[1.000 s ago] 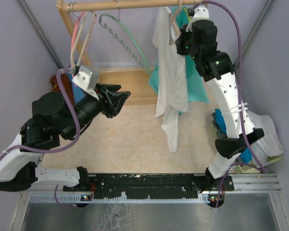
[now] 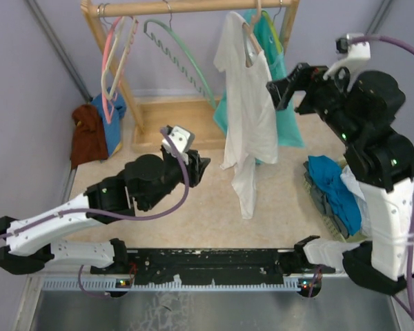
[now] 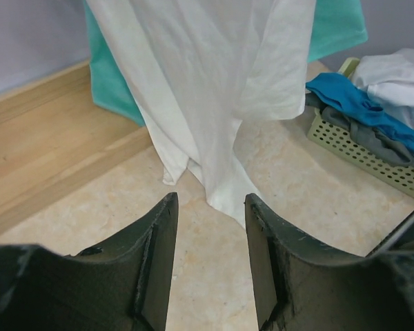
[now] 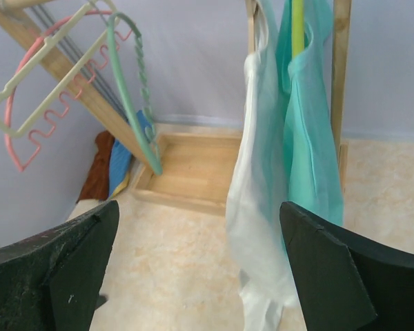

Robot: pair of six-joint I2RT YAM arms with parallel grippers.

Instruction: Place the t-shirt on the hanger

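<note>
A white t shirt hangs on a wooden hanger from the rack, with a teal garment behind it. In the right wrist view the white shirt hangs beside the teal cloth. My right gripper is open, to the right of the hanger and apart from it. My left gripper is open below and left of the shirt; its fingers show empty in the left wrist view, in front of the shirt's lower part.
Empty pink, cream and green hangers hang on the rack's left. Folded brown and blue clothes lie at back left. A basket of clothes stands at the right. The floor below the shirt is clear.
My right arm has pulled back rightward, away from the shirt's hanger. My left arm has shifted right and down. The shirt hangs in about the same place.
</note>
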